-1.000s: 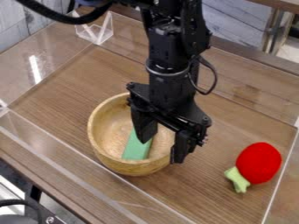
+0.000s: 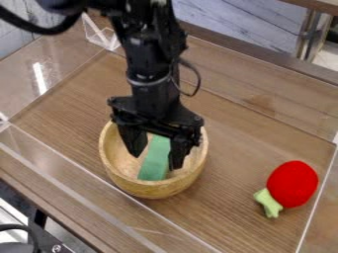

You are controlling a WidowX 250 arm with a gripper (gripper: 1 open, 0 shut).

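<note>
My black gripper (image 2: 156,133) hangs from the arm over a round wooden bowl (image 2: 119,168), its fingers spread apart at the bowl's middle. In the bowl lies a green oblong object (image 2: 154,165), just below the fingers; whether they touch it I cannot tell. To the right on the table is a red rounded object with a pale green end (image 2: 292,184), apart from the bowl.
The wooden table (image 2: 244,119) is largely clear behind and right of the bowl. A clear plastic item (image 2: 102,32) stands at the back left. A wooden shelf edge (image 2: 314,6) shows at the upper right.
Over the last second my gripper has moved left, from over the bowl's right side to above the green object. The bowl and red object look unmoved.
</note>
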